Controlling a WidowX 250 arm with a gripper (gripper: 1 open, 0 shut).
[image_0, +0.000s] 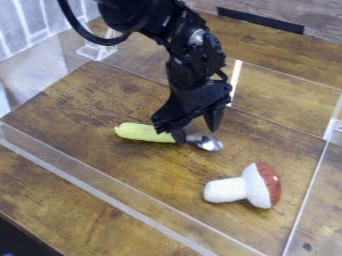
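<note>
My black gripper is low over a spoon with a yellow-green handle and a silver bowl. Its fingers come down over the middle of the spoon, hiding part of it; whether they are closed on it I cannot tell. The spoon lies roughly crosswise, handle to the left. A toy mushroom with a white stem and red-and-white cap lies on its side at the lower right, apart from the gripper.
The wooden table has clear room at the left and front. Transparent edges or strips run along its left and right sides.
</note>
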